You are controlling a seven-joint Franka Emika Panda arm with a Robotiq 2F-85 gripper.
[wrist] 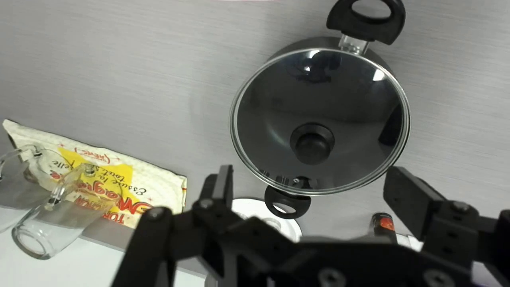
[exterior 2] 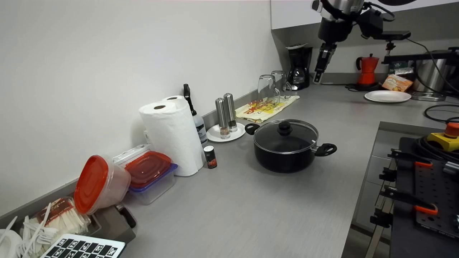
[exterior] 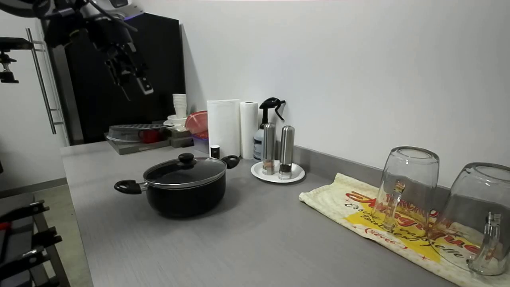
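Observation:
A black pot [exterior: 186, 201] stands on the grey counter with its glass lid [exterior 2: 275, 135] on top. In the middle of that lid is a round black knob [wrist: 313, 146]. My gripper [exterior: 138, 91] hangs in the air well above the counter, apart from the pot. In the wrist view its fingers [wrist: 222, 184] are spread wide, and the pot lies below, mostly ahead of them. Nothing is held between the open fingers.
Two grinders [exterior: 285, 153] share a white plate [exterior: 299, 173] beside the pot, near the wall. Paper towel rolls [exterior 2: 172, 133], a spray bottle [exterior 2: 200, 127] and a small shaker [exterior 2: 210, 157] stand close by. Glass mugs [exterior: 406, 191] sit on a printed cloth [exterior: 330, 193]. The front counter is clear.

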